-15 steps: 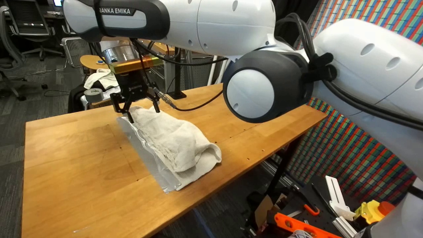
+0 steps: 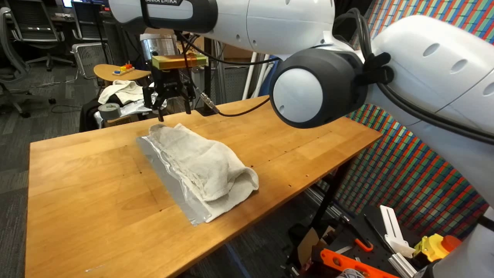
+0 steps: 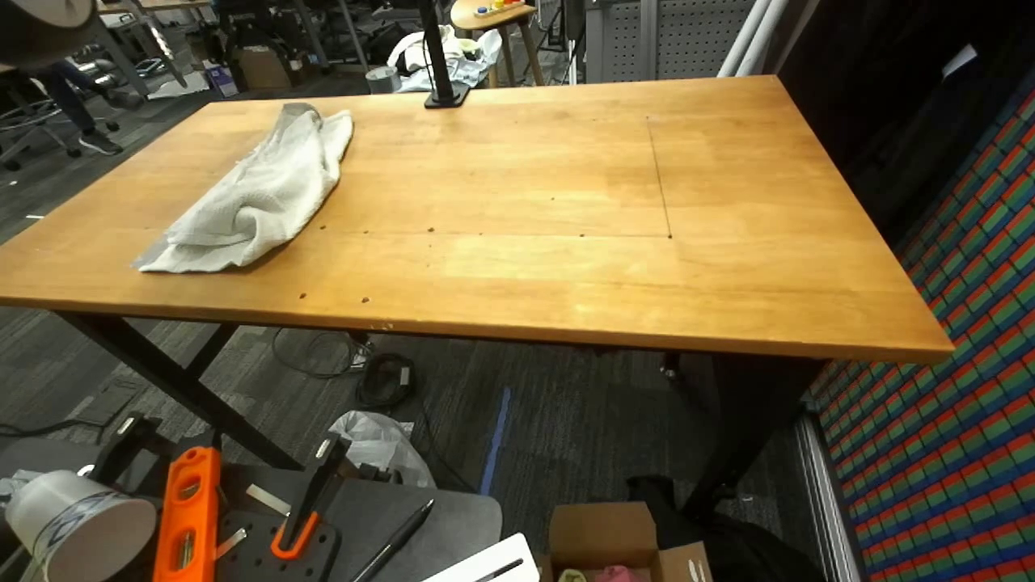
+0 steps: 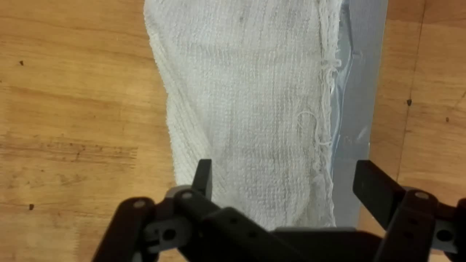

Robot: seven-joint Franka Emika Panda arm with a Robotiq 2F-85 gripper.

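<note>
A whitish cloth (image 2: pixel 199 160) lies rumpled and folded over on the wooden table, partly covering a silver-grey sheet (image 2: pixel 172 178) whose strip shows along one side. The same cloth (image 3: pixel 267 199) is at the table's left part in exterior view 2, where my gripper is out of sight. In exterior view 1 my gripper (image 2: pixel 175 116) hangs above the cloth's far end, apart from it. The wrist view has the cloth (image 4: pixel 257 109) below the gripper, whose fingers are wide apart with nothing held. Beside the right finger the grey sheet (image 4: pixel 356 109) shows.
The table (image 3: pixel 543 194) is bare across its middle and right. A black post (image 3: pixel 444 73) stands at its far edge. Past that edge are a grey tape roll (image 2: pixel 109 111) and another cloth on a stand. A tool stand with an orange level (image 2: pixel 352 262) is by the robot base.
My gripper has risen and shifted somewhat right in exterior view 1, from low over the cloth's far end to higher above it. The cloth and sheet look unmoved.
</note>
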